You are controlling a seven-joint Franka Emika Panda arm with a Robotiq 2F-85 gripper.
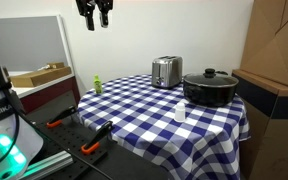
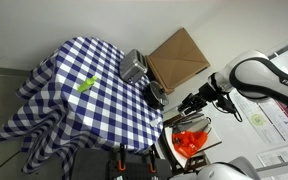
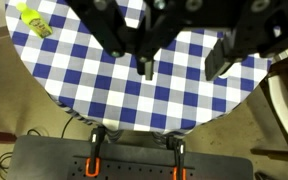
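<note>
High above the table, near the top left of exterior view 1, my gripper (image 1: 97, 24) hangs well clear of everything. Its fingers are part open, with nothing visible between them. The wrist view shows the gripper as dark, blurred shapes over the cloth. A green bottle (image 1: 97, 86) stands near the left edge of the checked table (image 1: 134, 118). A small white bottle (image 1: 180, 114) is on the near side. Farther back are a silver toaster (image 1: 167, 72) and a black lidded pot (image 1: 211, 90).
Open cloth lies between the green bottle and the pot. Cardboard boxes (image 1: 267, 110) stand beyond the right side of the table. A dark rail with orange-marked clamps (image 3: 94, 168) runs along the near side.
</note>
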